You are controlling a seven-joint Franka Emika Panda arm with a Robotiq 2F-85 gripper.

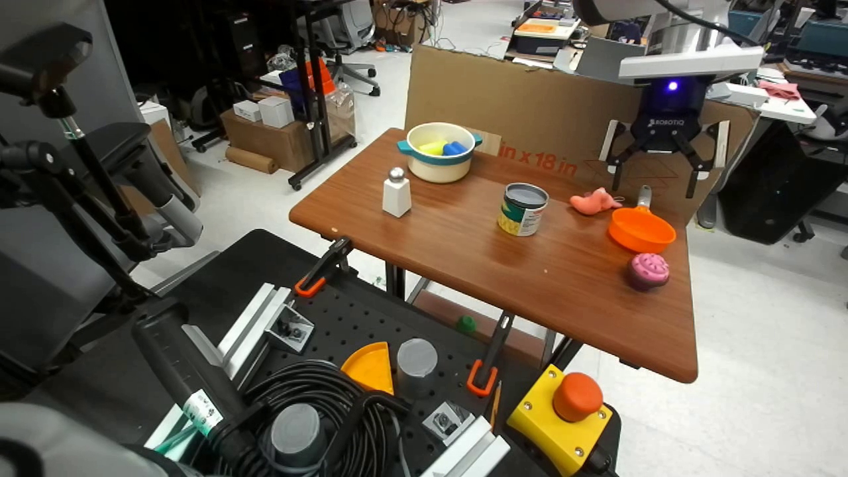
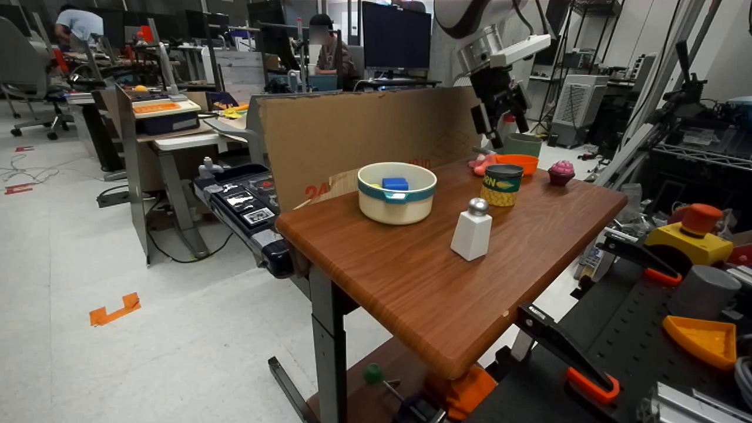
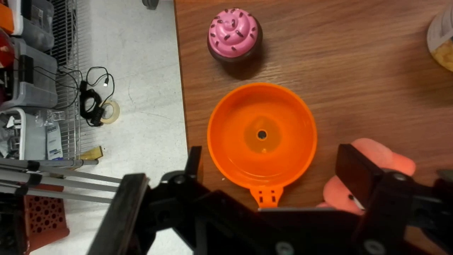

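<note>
Wide open and empty, my gripper hangs above the back right of the brown table. Below it in the wrist view lies an orange pan, its handle running toward the gripper's base and partly hidden there. A pink toy lies beside the pan, partly covered by the right finger. Past the pan's far side sits a cupcake with pink icing. A corn can stands near the table's middle. Farther left are a white shaker and a cream pot holding a yellow and a blue item.
A cardboard sheet stands upright along the table's back edge. Clamps grip the front edge. Bare tabletop shows in front of the can and between the shaker and the can.
</note>
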